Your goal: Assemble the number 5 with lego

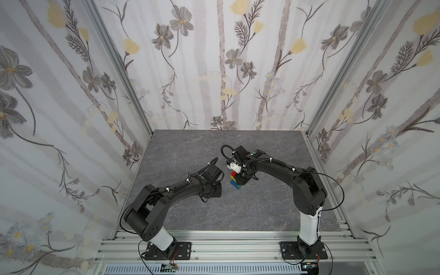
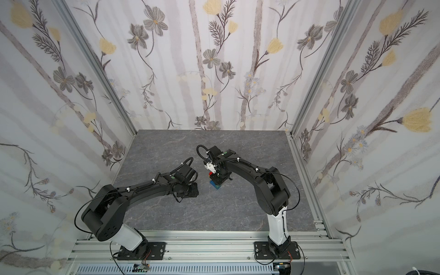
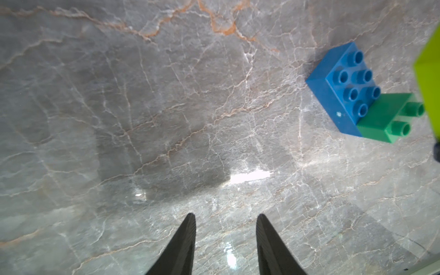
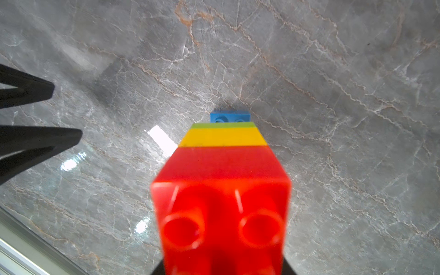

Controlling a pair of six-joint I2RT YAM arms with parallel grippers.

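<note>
A stack of bricks hangs above the table in my right gripper, which is shut on it. Its red brick faces the right wrist camera, with a yellow brick and a lime green brick below. Under the stack, a blue brick lies on the table, with a darker green brick on top of one end. My left gripper stands open left of them, nothing between its fingers. The right fingers are mostly hidden behind the stack.
Bare grey table surrounds the bricks on all sides. A metal rail runs along the front edge. Only a short gap separates the two grippers near the table's middle.
</note>
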